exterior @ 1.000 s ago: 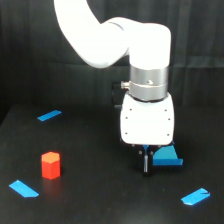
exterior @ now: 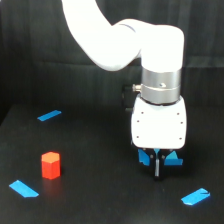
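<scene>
In the camera view the white gripper (exterior: 157,172) points straight down at the right of the dark surface. Its dark fingertips hang in front of a blue object (exterior: 174,160) and hide the middle of it. Blue shows on both sides of the fingers. Whether they touch it, or how far apart they stand, is too dark and small to tell.
An orange-red hexagonal block (exterior: 50,165) sits at the left. Flat blue strips lie near it, a front strip (exterior: 23,188) and a back strip (exterior: 49,115). Another blue strip (exterior: 196,197) is at the front right. The surface between block and gripper is clear.
The gripper has shifted to the right and slightly lower in the view, across the blue object. The block and the strips have stayed where they were.
</scene>
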